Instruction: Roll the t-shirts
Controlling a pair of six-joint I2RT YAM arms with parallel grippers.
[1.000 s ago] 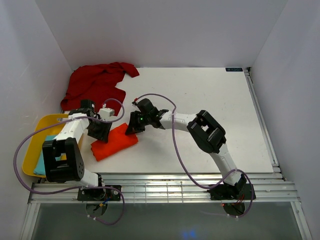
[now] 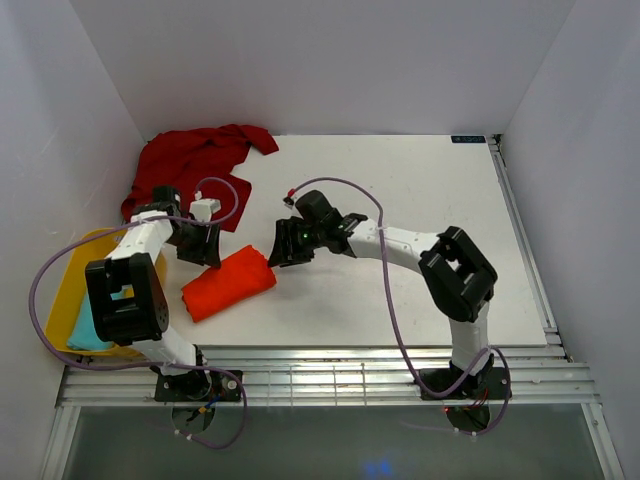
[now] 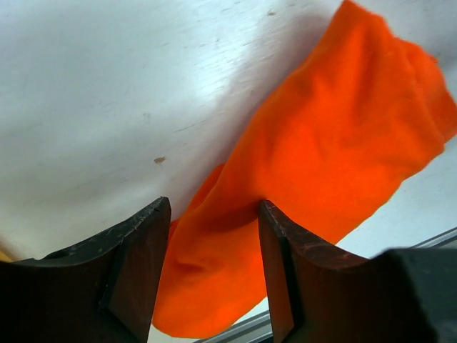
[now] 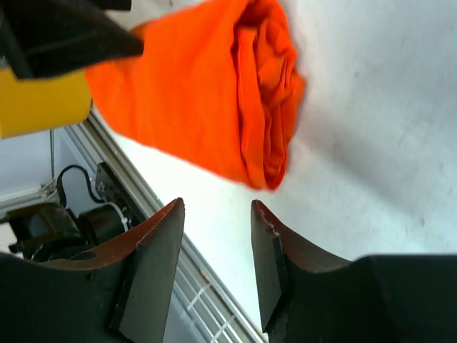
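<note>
An orange shirt (image 2: 227,286) lies as a folded, elongated bundle on the white table, its right end showing bunched layers (image 4: 264,100). My left gripper is open above the bundle's upper-left part, the cloth visible between and below its fingers. My right gripper stands open just right of the bundle in the top view; in its wrist view bare table shows between its fingers and the cloth lies beyond them.
A dark red cloth (image 2: 175,160) lies at the back left. A yellow bin (image 2: 70,300) with light blue cloth (image 2: 85,325) stands at the left. The table's middle and right are clear apart from my right arm.
My right gripper has moved rightward, off the bundle's end. My left gripper has shifted slightly left and toward the back. The orange shirt looks much the same.
</note>
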